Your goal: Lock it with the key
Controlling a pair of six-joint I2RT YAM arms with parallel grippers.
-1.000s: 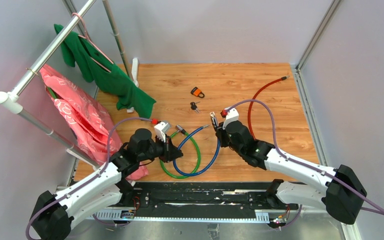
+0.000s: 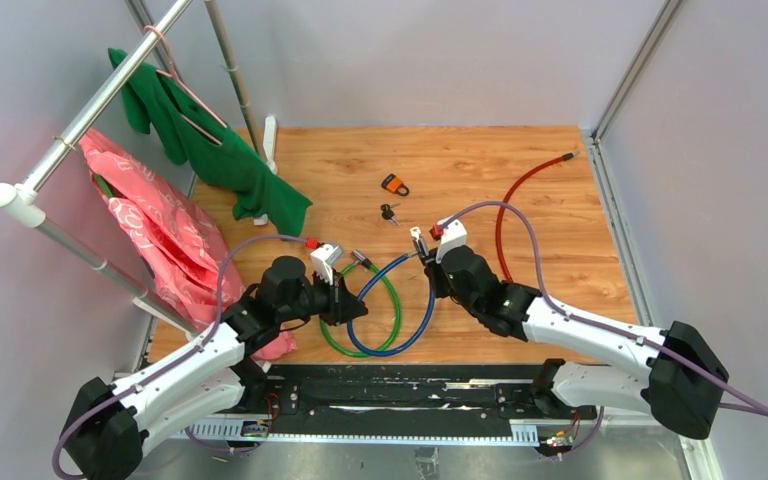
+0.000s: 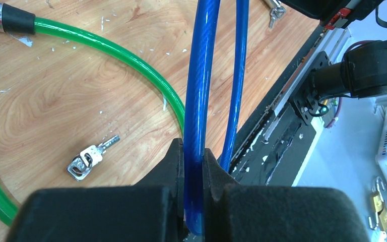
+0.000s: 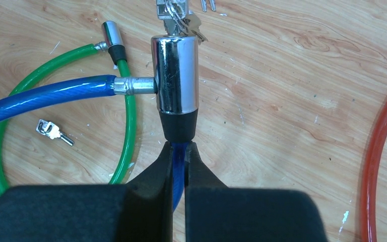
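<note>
The blue cable lock (image 2: 422, 320) forms a loop between my grippers. My left gripper is shut on its blue cable. My right gripper is shut on the cable just below the chrome lock cylinder (image 4: 174, 70), which has keys (image 4: 181, 20) at its top end. The cable's metal pin (image 4: 136, 85) meets the cylinder's side in the right wrist view; how deep it sits I cannot tell. The green cable lock (image 4: 0, 146) lies on the wooden table beneath, with a loose key (image 3: 85, 161) inside its loop.
A red cable (image 2: 502, 235) lies to the right. An orange padlock (image 2: 392, 184) and black-headed keys (image 2: 388, 213) lie at the back middle. A rack with green (image 2: 210, 150) and pink (image 2: 160, 240) clothing stands on the left.
My right gripper has moved left with the lock cylinder, bringing it to the cable's metal end. The left arm looks unmoved.
</note>
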